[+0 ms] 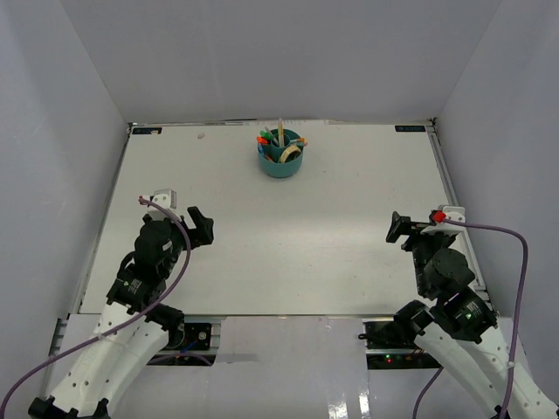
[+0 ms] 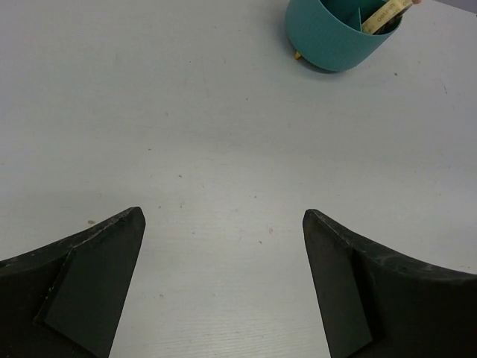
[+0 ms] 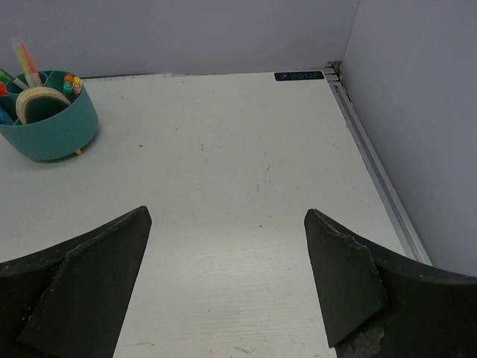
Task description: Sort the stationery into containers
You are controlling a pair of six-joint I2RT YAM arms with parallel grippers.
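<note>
At the back middle of the table stands a round teal organizer (image 1: 279, 169) with compartments. Pens and markers stick up out of it, and a tan tape roll (image 3: 41, 95) leans in its front compartment. In the left wrist view only the organizer's near wall (image 2: 328, 37) and one end of the tape show, at the top edge. My left gripper (image 1: 208, 225) is open over the left side of the table, its fingers wide apart and empty. Over the right side, my right gripper (image 1: 395, 229) is open too, with nothing between its fingers.
The white table (image 1: 306, 244) is bare apart from the organizer and small black labels. Walls rise at the back and both sides; the right wall (image 3: 425, 134) stands close beyond the table's edge rail. A small black label (image 3: 299, 76) lies at the far right corner.
</note>
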